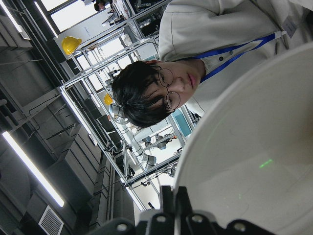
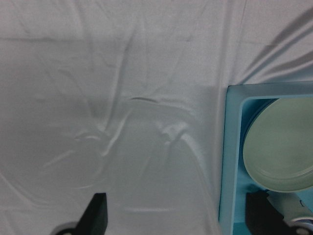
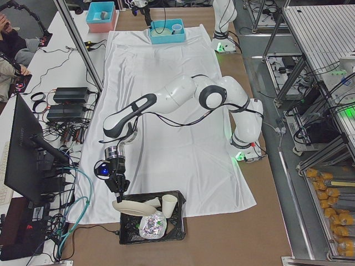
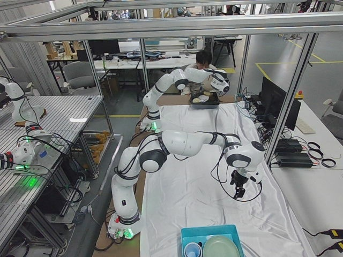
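Note:
My left gripper (image 3: pixel 118 191) is shut on the rim of a cream plate (image 3: pixel 135 208), tilted over the black crate (image 3: pixel 178 233). In the left wrist view the plate (image 1: pixel 249 147) fills the right side. The crate holds a white cup (image 3: pixel 168 205) and a foil-covered item (image 3: pixel 152 226). My right gripper is open over the white cloth, beside a blue bin (image 2: pixel 230 127) holding a pale green plate (image 2: pixel 279 147) and a cup (image 2: pixel 298 218).
A person (image 1: pixel 181 83) sits behind the crate. The white cloth (image 3: pixel 161 155) between the bins is clear. A monitor, power supplies and cables (image 3: pixel 22 160) line the table at the left.

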